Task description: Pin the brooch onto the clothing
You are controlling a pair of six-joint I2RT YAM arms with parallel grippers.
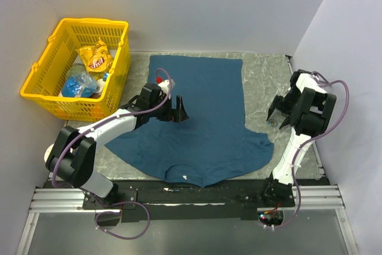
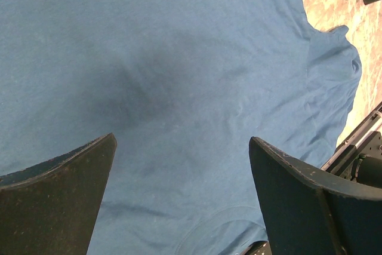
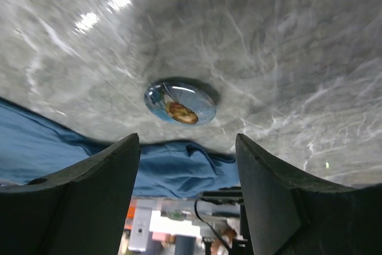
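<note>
An oval glassy brooch point(image 3: 180, 103) lies flat on the grey marbled table, just behind the clothing's right sleeve. In the top view the same brooch point(image 1: 273, 123) shows small beside my right gripper point(image 1: 279, 122). That right gripper stands open with nothing between its fingers, and the brooch appears beyond its tips, apart from them. Spread over the middle of the table is the blue clothing point(image 1: 203, 111), its neckline toward the front edge. My left gripper point(image 1: 180, 114) hovers above the clothing's left half. Its fingers point(image 2: 298, 189) are wide apart and only bare cloth shows between them.
A yellow basket point(image 1: 51, 103) holding a chip bag point(image 1: 95, 58) and a blue-wrapped item point(image 1: 79, 85) stands at the back left. White walls point(image 1: 352, 46) close in the sides; the right arm works near one. Marbled table point(image 1: 262, 76) is bare behind the brooch.
</note>
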